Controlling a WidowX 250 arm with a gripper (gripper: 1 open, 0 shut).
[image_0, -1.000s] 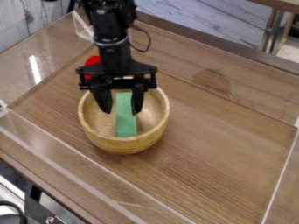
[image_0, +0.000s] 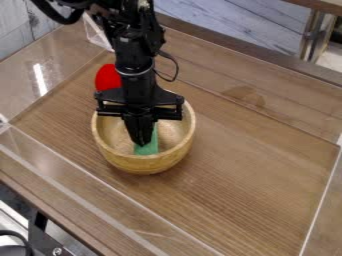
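The black gripper (image_0: 138, 125) reaches down from the top into a tan bowl (image_0: 143, 158) at the middle left, its fingertips over a green object (image_0: 146, 147) lying in the bowl. The gripper looks shut; its tips hide part of the green object, and whether it touches that object I cannot tell. A red object (image_0: 108, 78) sits behind the bowl, partly hidden by the arm.
The wooden table (image_0: 254, 160) is clear to the right and in front of the bowl. A pale raised edge runs along the back right, and black cables lie at the front left corner.
The gripper is lower over the bowl than about a second ago, now covering more of the green object. The bowl stays about where it was.
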